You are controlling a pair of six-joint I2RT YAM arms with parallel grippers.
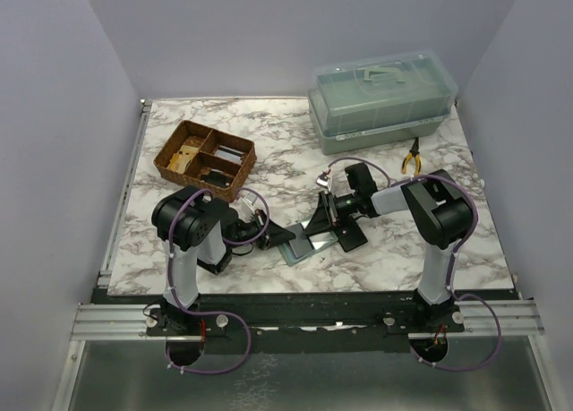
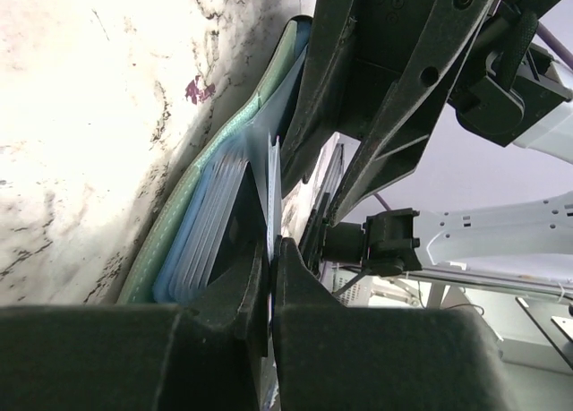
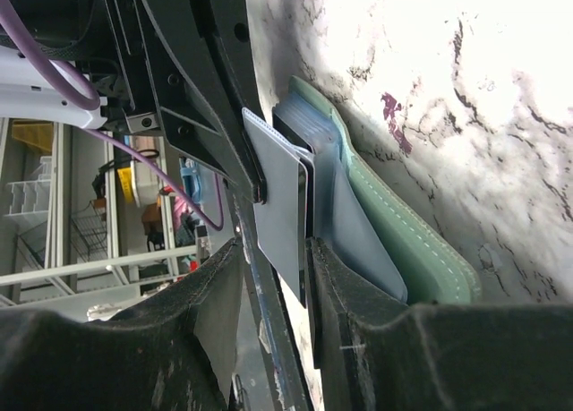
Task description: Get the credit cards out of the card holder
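Note:
The pale green card holder (image 1: 300, 252) lies open at the front middle, with clear sleeves (image 2: 219, 209) in it. My left gripper (image 1: 273, 234) reaches in from the left, shut on a thin sleeve layer (image 2: 272, 187) standing upright in the left wrist view. My right gripper (image 1: 324, 218) is over the holder's right part, open, its fingers beside a pale card-like piece (image 3: 279, 196) at the holder's inner layers. Whether that piece holds a card is unclear.
A dark flat piece (image 1: 354, 238) lies right of the holder. A brown compartment box (image 1: 242, 156) stands back left, a green lidded bin (image 1: 385, 98) back right, pliers (image 1: 414, 156) at the right. The back middle is clear.

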